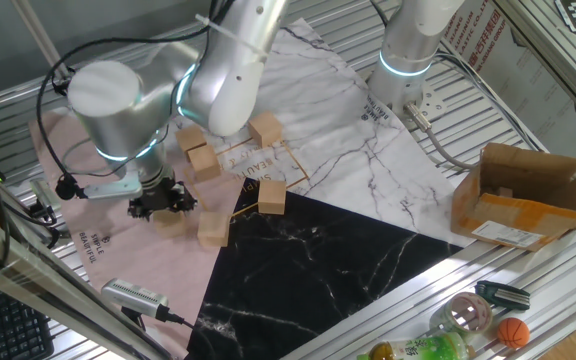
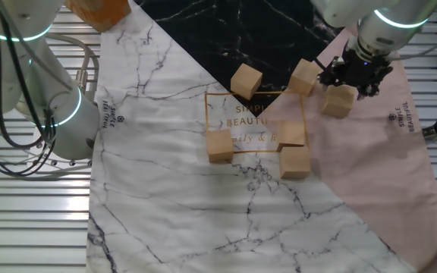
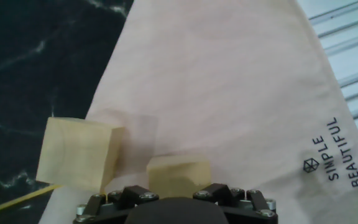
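A light wooden block [image 1: 171, 224] rests on the pink part of the mat, partly covered by my gripper [image 1: 163, 208] just above it in exterior view 1. From the other side, exterior view 2 shows the same block [image 2: 339, 102] close under the gripper [image 2: 355, 82]. In the wrist view the block [image 3: 179, 173] lies centred between and just past the two black fingers [image 3: 135, 194], which stand apart; the gripper is open. The block's near end is hidden by the gripper body.
Another block [image 3: 76, 152] sits left of the centred one, by the black marble patch. Several more surround the printed frame. A cardboard box [image 1: 518, 200] stands at the right. My arm's base [image 1: 403, 85] is at the back.
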